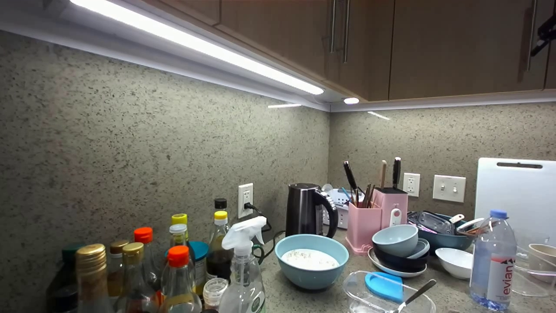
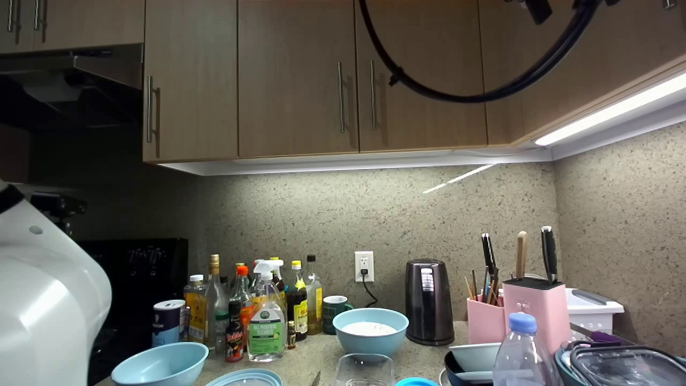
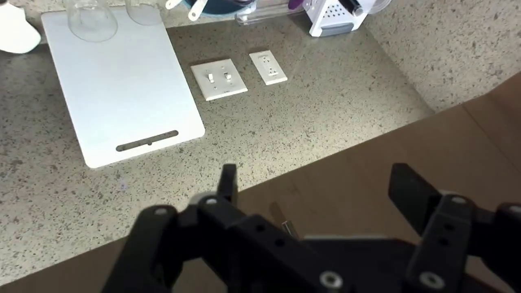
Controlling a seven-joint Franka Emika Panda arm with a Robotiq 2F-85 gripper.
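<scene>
My gripper stands open in the wrist view, its two black fingers wide apart and nothing between them. It is high up, facing the speckled wall and the wooden cabinets. Only a dark bit of it shows at the upper right edge of exterior view 1. Well below it on the counter is a light blue bowl [image 1: 311, 278] with white, grainy contents. A clear container [image 1: 359, 300] in front of that bowl has a spoon [image 1: 418, 294] and a blue lid-like piece [image 1: 384, 286] at it. An empty blue bowl [image 2: 161, 365] sits at the left in exterior view 2.
Bottles and a spray bottle [image 2: 266, 331] crowd the counter's left. A black kettle [image 2: 429, 302], pink knife block [image 2: 537, 315], stacked bowls [image 1: 396, 240] and an Evian bottle [image 1: 492, 263] stand rightward. A white cutting board [image 3: 122, 88] leans on the wall. Cabinets [image 2: 296, 77] overhang the counter.
</scene>
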